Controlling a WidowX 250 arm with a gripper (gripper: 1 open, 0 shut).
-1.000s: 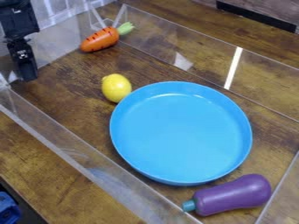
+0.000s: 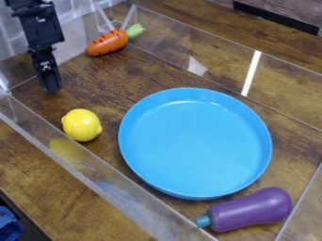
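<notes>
My black gripper (image 2: 40,77) is at the upper left edge, low over the wooden surface; whether its fingers are apart is too small to tell. A yellow lemon-like object (image 2: 82,125) lies left of a large blue plate (image 2: 194,143), apart from it and down to the right of the gripper. An orange carrot (image 2: 108,40) with a green top lies at the upper middle-left. A purple eggplant (image 2: 249,210) with a teal tip lies at the lower right.
Clear walls (image 2: 51,146) border the workspace. A dark blue object (image 2: 7,226) sits outside at the lower left corner. The wood right of the carrot and above the plate is clear.
The yellow object has moved down and to the left, away from the plate's upper edge. My gripper has shifted slightly right.
</notes>
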